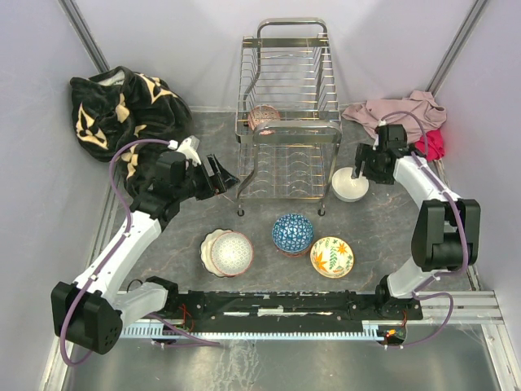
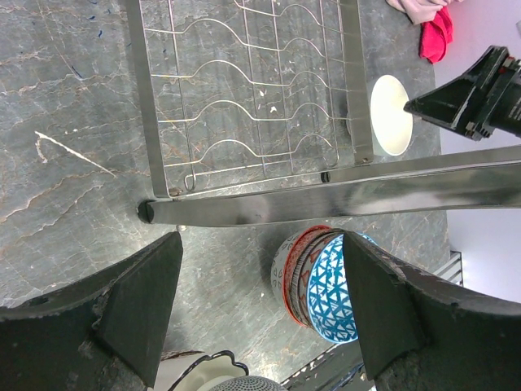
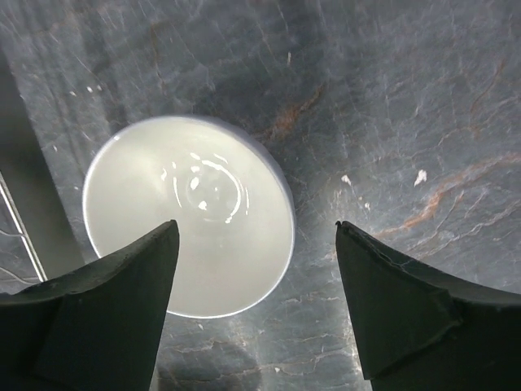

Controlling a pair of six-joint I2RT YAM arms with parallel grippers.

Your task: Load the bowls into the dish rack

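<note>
A plain white bowl (image 1: pixel 350 187) sits on the grey floor just right of the steel dish rack (image 1: pixel 286 124). My right gripper (image 1: pixel 364 161) is open above that bowl; in the right wrist view the bowl (image 3: pixel 195 204) lies under its left finger. My left gripper (image 1: pixel 218 175) hangs open left of the rack, nothing between its fingers. In front of the rack are a blue patterned bowl (image 1: pixel 292 232) stacked on others, a floral plate or bowl (image 1: pixel 331 257) and a pale stack (image 1: pixel 232 252). A speckled pinkish dish (image 1: pixel 263 116) is in the rack.
A dark patterned blanket (image 1: pixel 110 110) is heaped at back left, pink cloths (image 1: pixel 395 112) at back right. Walls close in the workspace on the sides and back. Bare floor shows right of the floral dish and left of the rack.
</note>
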